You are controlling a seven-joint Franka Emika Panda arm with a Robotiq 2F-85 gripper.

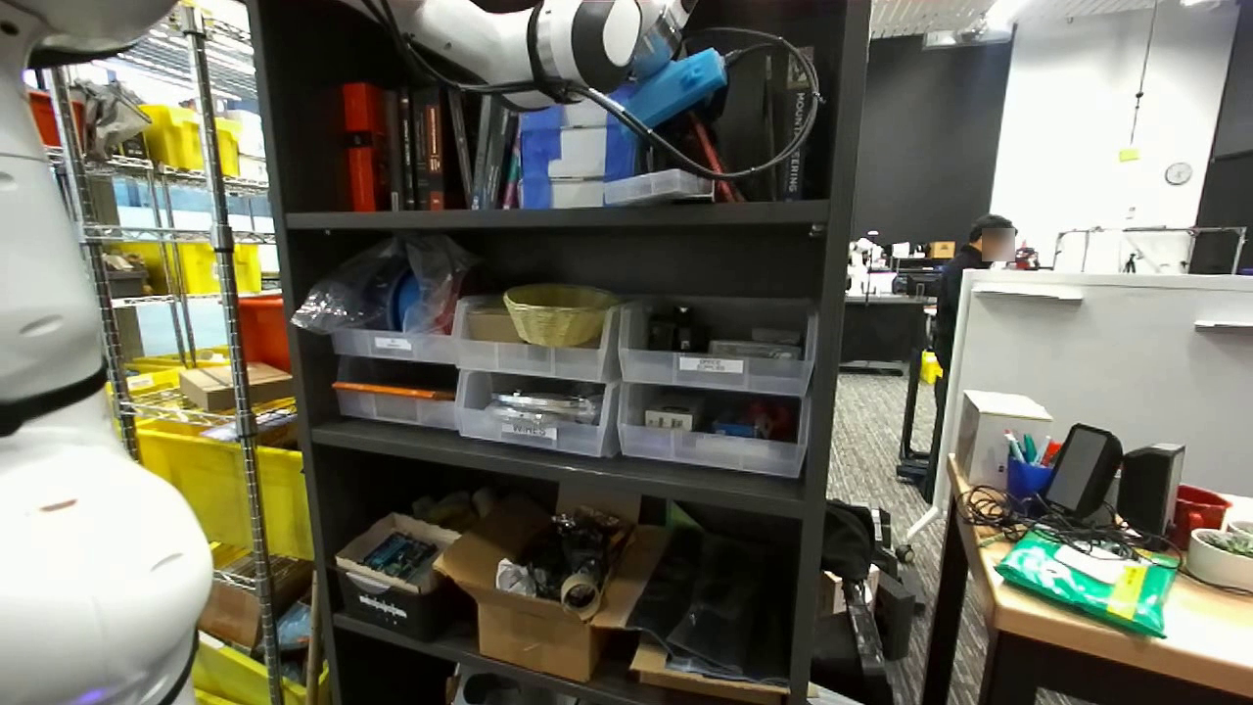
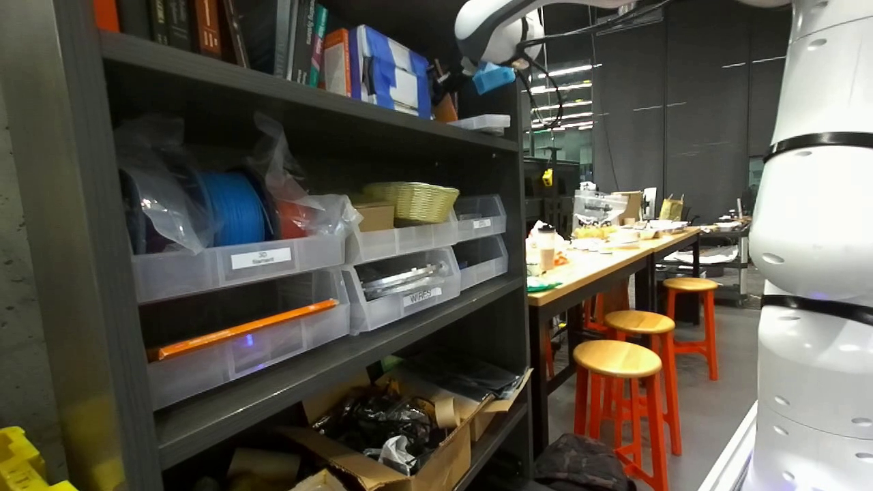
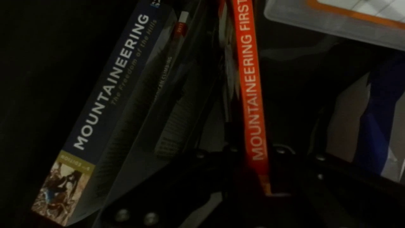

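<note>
In the wrist view, my gripper is shut on a thin red-orange book, whose spine reads "MOUNTAINEERING FIRST". One dark finger lies to each side of the spine's lower end. Exterior view 1 shows the same red book on the top shelf, tilted, partly behind the arm's cable; the blue housing on my wrist hides the fingers there. To the left in the wrist view leans a thick dark-blue book, "MOUNTAINEERING The Freedom of the Hills", apart from my fingers.
A clear plastic case lies flat on the top shelf, near the held book. Blue-and-white boxes and more upright books stand farther left. The shelf's right side panel bounds the space. A loop of cable hangs from my wrist.
</note>
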